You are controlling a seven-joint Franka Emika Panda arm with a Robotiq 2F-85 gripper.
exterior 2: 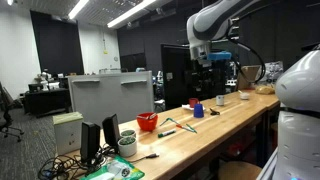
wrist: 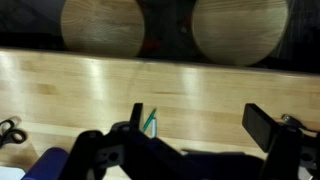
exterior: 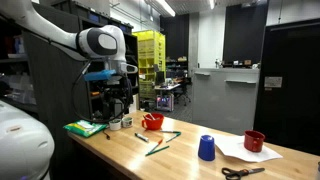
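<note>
High over the table my gripper stands open, its dark fingers (wrist: 262, 126) wide apart with nothing between them. In exterior view 1 the blue cup (exterior: 207, 148) stands to the right on the table, and a red mug (exterior: 254, 141) is beyond it on white paper (exterior: 240, 152). A red bowl (exterior: 152, 122) sits farther back. Green and pale pens (exterior: 158, 147) lie on bare wood; in the wrist view a green pen (wrist: 150, 117) shows between the fingers' lines, below them. The blue cup (wrist: 48, 163) is at lower left there.
Black-handled scissors (exterior: 240, 174) lie near the paper. White cups (exterior: 115, 124) and a green bag (exterior: 84, 128) stand at the table's far left. Round stool seats (wrist: 103, 22) show beyond the table edge. Much of the middle table is bare.
</note>
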